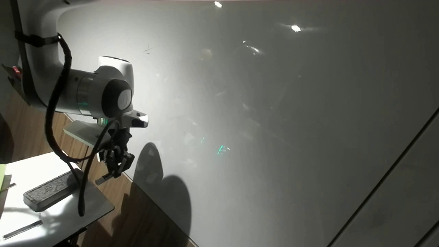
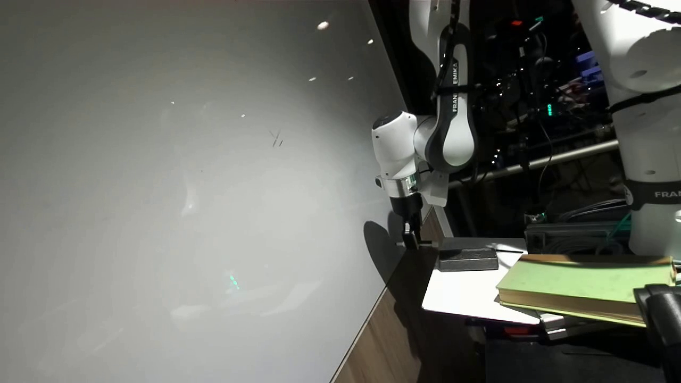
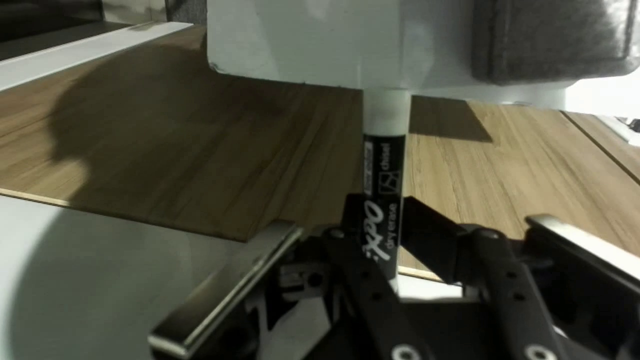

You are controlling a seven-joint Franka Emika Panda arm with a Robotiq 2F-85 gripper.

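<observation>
A dry erase marker (image 3: pixel 384 180) with a black label and pale end is held between the black fingers of my gripper, which is shut on it. Its pale end points toward the small white table. In exterior view 1 the gripper (image 1: pixel 116 169) hangs past the table's edge, close to the whiteboard (image 1: pixel 263 136), and the marker (image 1: pixel 104 179) sticks out toward the table. From the other side, the gripper (image 2: pixel 412 239) hangs beside the board's lower edge. Whether the marker's other end touches the board cannot be told. Short dark marks (image 2: pixel 276 138) show on the board.
On the white table (image 1: pixel 96 206) lie a dark grey eraser (image 1: pixel 53 191) and another marker (image 1: pixel 22 230). A green book (image 2: pixel 581 281) rests at the table's far side. Wood flooring (image 3: pixel 288 174) shows between table and board. The board's wide middle is clear.
</observation>
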